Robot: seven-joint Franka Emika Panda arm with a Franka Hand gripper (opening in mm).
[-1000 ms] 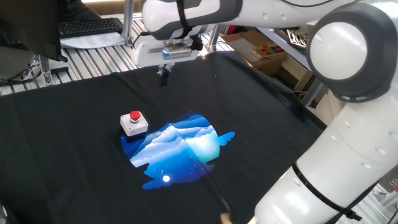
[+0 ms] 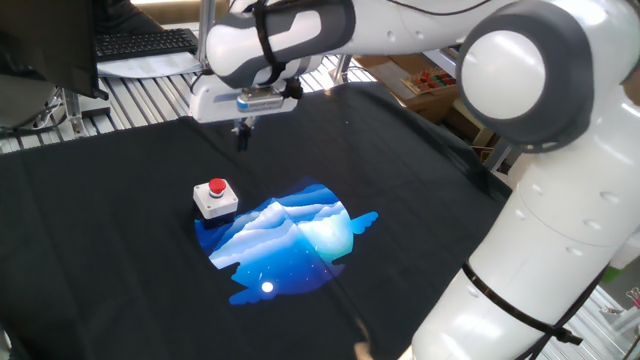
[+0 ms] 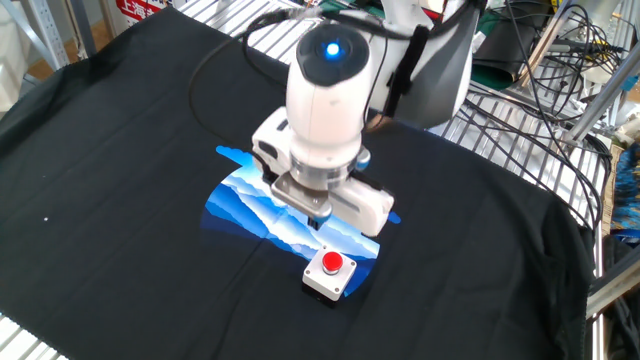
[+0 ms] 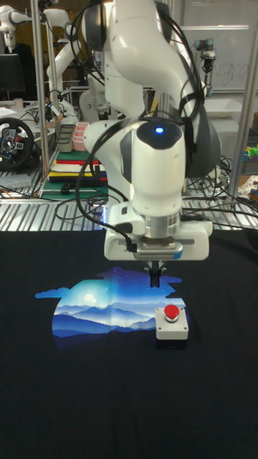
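Note:
A white box with a red push button [image 2: 215,196] on top rests upright on the black cloth. Above and apart from it hangs my gripper [image 2: 243,141], its dark fingers close together and pointing down. In the third exterior view the gripper [image 4: 155,278] appears just behind the button box [image 4: 172,323], its narrow fingers shut with nothing visible between them. The second exterior view has the fingertips [image 3: 313,222] partly hidden under the hand, with the button box [image 3: 330,272] nearer that camera.
A flat blue mountain picture [image 2: 285,238] lies beside the box, on the cloth [image 2: 110,250]. Otherwise the cloth is largely bare. A keyboard [image 2: 146,43] and a monitor [image 2: 45,45] stand beyond its far edge.
In exterior view 1 my gripper has moved left and slightly down, nearer to the button box. The box and the picture have stayed in place.

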